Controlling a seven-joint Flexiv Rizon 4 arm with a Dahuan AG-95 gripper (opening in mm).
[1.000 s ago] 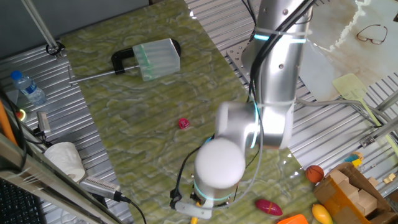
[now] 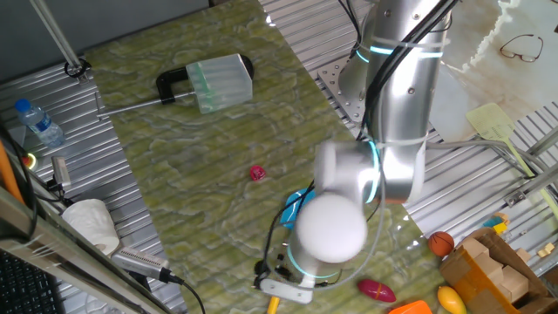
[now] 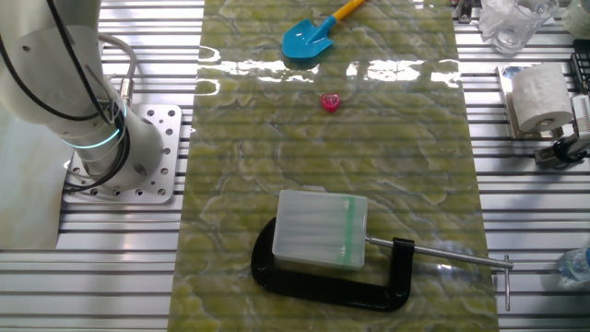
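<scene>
A toy shovel lies on the green marbled mat, its blue blade (image 3: 306,41) and yellow handle (image 3: 348,9) plain in exterior view 2. In exterior view 1 the arm's white wrist (image 2: 331,240) hangs over the shovel's middle, leaving part of the blade (image 2: 296,209) and the handle's end (image 2: 274,305) uncovered. My gripper's fingers are hidden beneath that wrist, so their state does not show. A small red piece (image 2: 257,173) rests alone near the mat's middle. Farther off, a black clamp (image 3: 332,286) lies around a translucent plastic box (image 3: 309,229).
Beside the arm's lower end are a dark red oval toy (image 2: 377,290), an orange object (image 2: 410,308), a yellow fruit (image 2: 451,301), a small basketball (image 2: 441,243) and a cardboard box (image 2: 484,275). A paper roll (image 2: 91,225) and bottle (image 2: 39,122) stand off the mat.
The wrist has shifted right in exterior view 1, uncovering more of the blue blade. The objects on the mat look unmoved.
</scene>
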